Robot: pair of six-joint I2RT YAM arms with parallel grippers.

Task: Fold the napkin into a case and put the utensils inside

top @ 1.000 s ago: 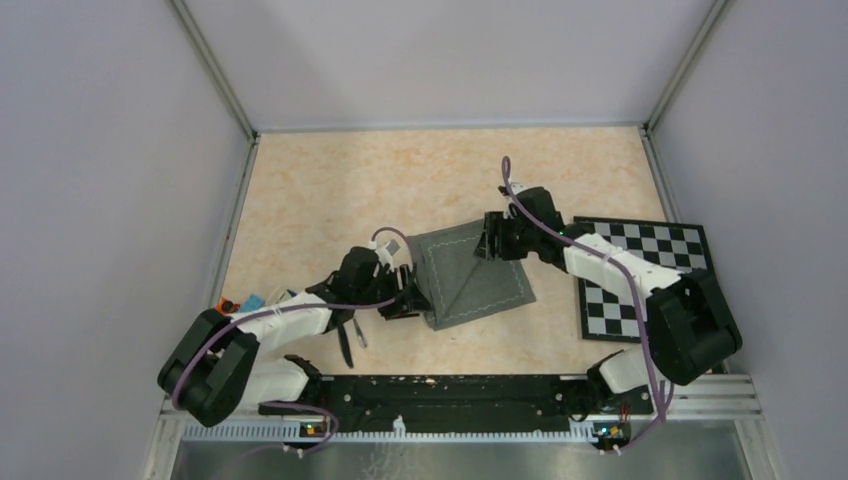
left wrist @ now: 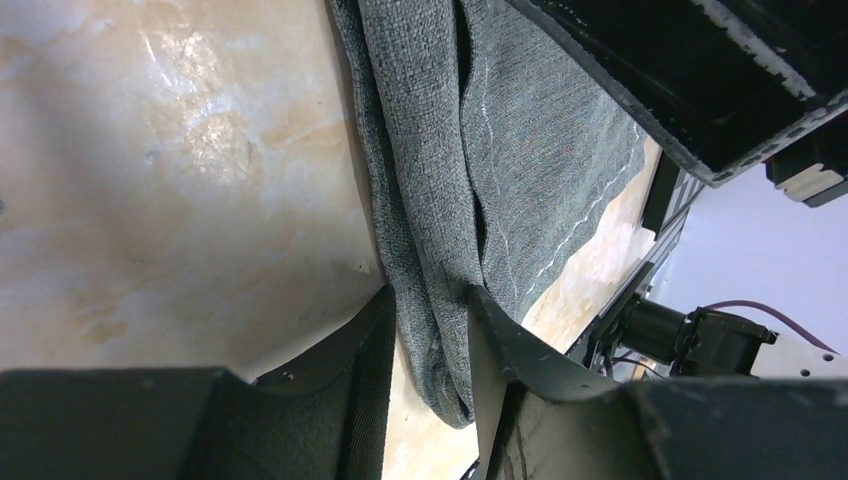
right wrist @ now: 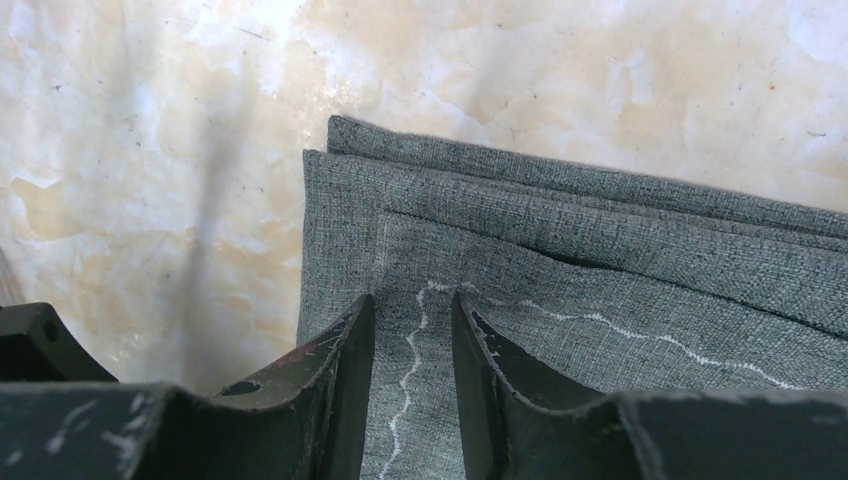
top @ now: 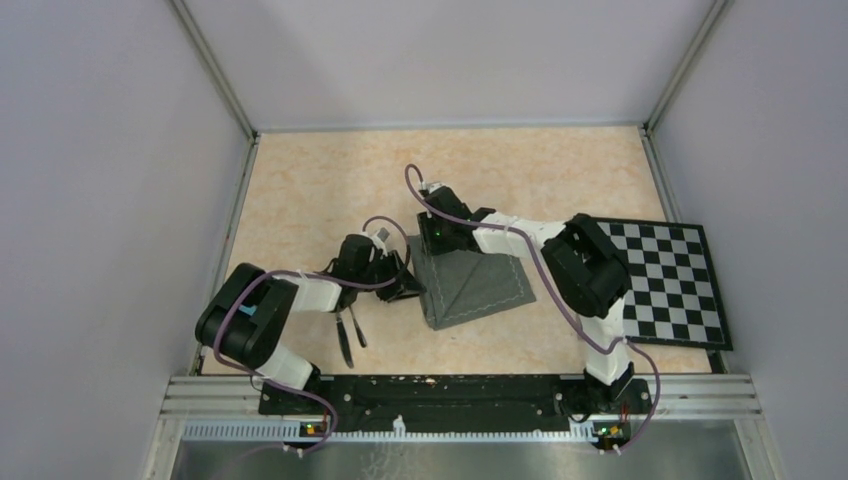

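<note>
The grey napkin (top: 480, 285) lies on the table with a narrow fold along its left side. Layers of that folded strip (left wrist: 425, 170) show in the left wrist view. At this strip, toward its near end, my left gripper stands partly open, its fingertips on either side of the cloth. My right gripper is partly open too, over the far left corner, with the stitched cloth visible between its fingers. Whether either pair of fingers touches the cloth, I cannot tell. A dark-handled knife (top: 344, 342) and a thinner utensil (top: 358, 330) lie near the left arm, their upper parts hidden.
A black-and-white checkered board (top: 675, 285) occupies the right side, partly behind the right arm. The table (top: 330, 175) is bare along the back. Both arms reach close together over the napkin's left edge.
My right gripper has travelled left across the napkin to its far left corner. The left gripper has moved slightly away from the front edge. The napkin looks unchanged.
</note>
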